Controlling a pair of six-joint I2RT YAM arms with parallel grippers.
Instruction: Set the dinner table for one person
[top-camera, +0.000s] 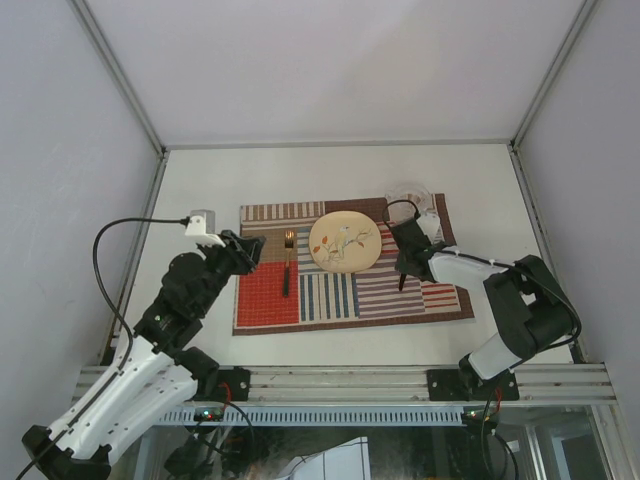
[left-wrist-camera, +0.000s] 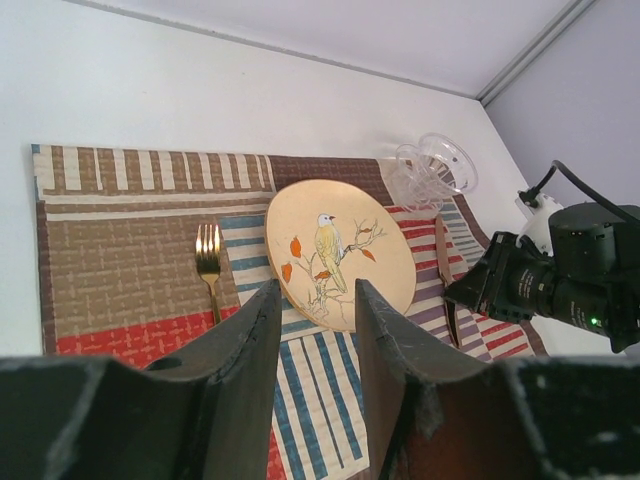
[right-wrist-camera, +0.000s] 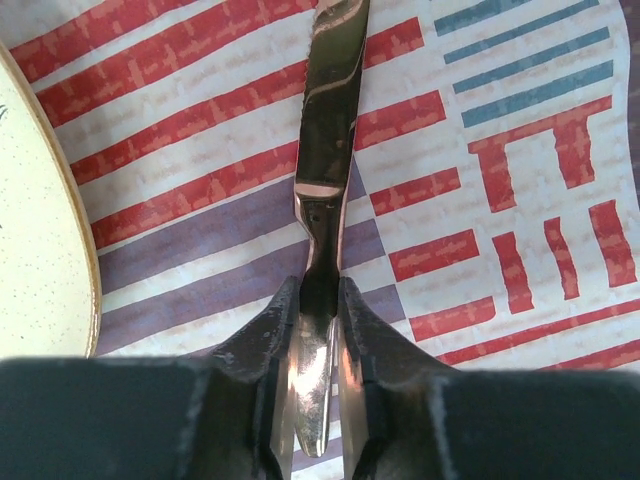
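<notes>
A cream plate with a painted bird (top-camera: 345, 242) sits mid-mat, a gold fork with dark handle (top-camera: 287, 262) to its left. A knife (right-wrist-camera: 330, 100) lies right of the plate on stripes; my right gripper is down around its handle, fingers close against it, though whether they grip it is unclear. A clear glass (left-wrist-camera: 443, 162) stands behind, at the mat's back right. My left gripper hangs raised over the mat's left side, fingertips apart, nothing between them.
The striped placemat (top-camera: 267, 296) covers the middle of the white table (top-camera: 195, 170); bare table surrounds it, bounded by walls at back and sides.
</notes>
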